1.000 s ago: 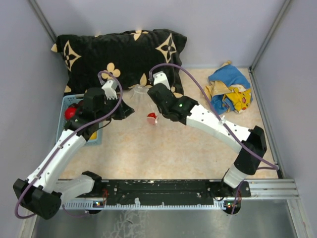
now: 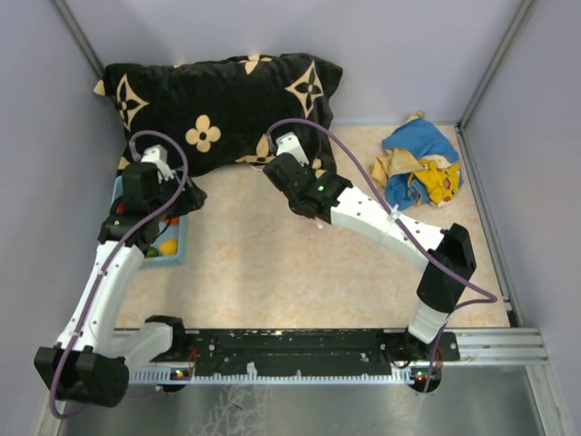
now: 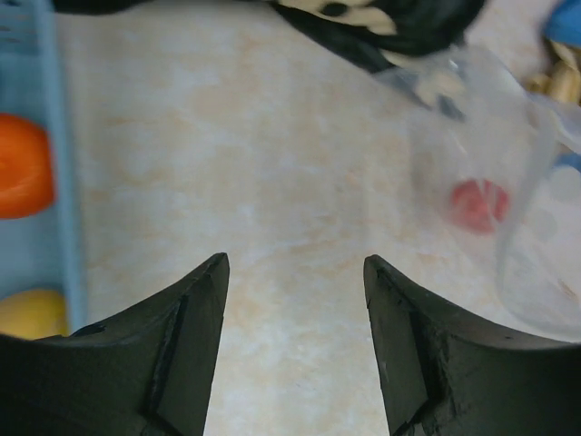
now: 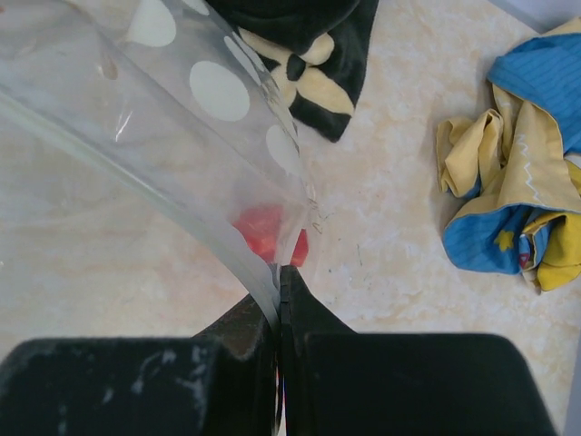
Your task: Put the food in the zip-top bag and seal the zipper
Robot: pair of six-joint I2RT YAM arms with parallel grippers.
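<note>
My left gripper hangs open over the right edge of the blue food bin (image 2: pixel 178 247), nothing between its fingers. In the left wrist view the bin holds an orange-red item (image 3: pixel 20 166) and a yellow one (image 3: pixel 33 312). The clear bag (image 4: pixel 127 100) hangs from my right gripper, which is shut on its edge at mid table. A red item (image 4: pixel 260 229) shows inside the bag, low down; in the top view the right arm mostly hides it.
A black patterned cushion (image 2: pixel 218 100) lies along the back. A blue and yellow cloth bundle (image 2: pixel 418 163) lies at the right. The table's front middle (image 2: pixel 254 282) is clear.
My left gripper has moved leftward from beside the bag to over the bin's edge. The red item in the bag has swung rightward, now mostly behind the right arm in the top view.
</note>
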